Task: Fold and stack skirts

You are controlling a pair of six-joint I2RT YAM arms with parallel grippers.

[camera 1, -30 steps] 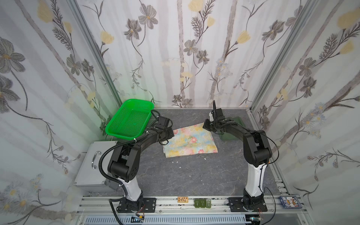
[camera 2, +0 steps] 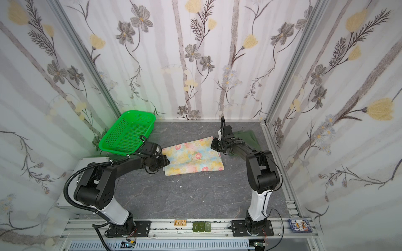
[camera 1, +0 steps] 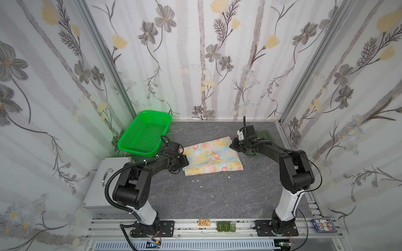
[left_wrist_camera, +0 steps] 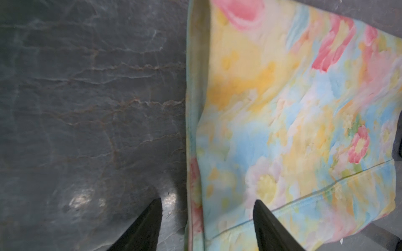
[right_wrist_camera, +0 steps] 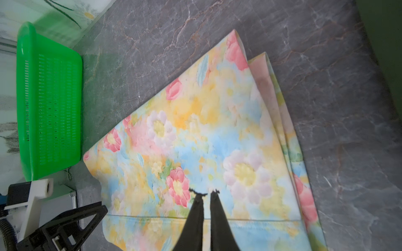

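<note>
A floral pastel skirt [camera 1: 211, 156] lies folded flat in the middle of the table, its layers showing along the edges. My left gripper is open over the skirt's left end, with the layered edge between its fingertips in the left wrist view and no grip on it. My right gripper is shut above the skirt's right part, nothing showing held between its fingertips. A dark green cloth [camera 2: 247, 138] lies at the right, partly behind my right gripper.
A green basket [camera 1: 144, 131] stands at the back left. A metal box [camera 1: 96, 184] sits at the left, beside my left arm. The table [camera 1: 217, 194] is clear at the front middle, apart from small white bits.
My left gripper has moved left and toward the front, to the skirt's left end. My right gripper has shifted slightly to the right. The skirt looks unchanged.
</note>
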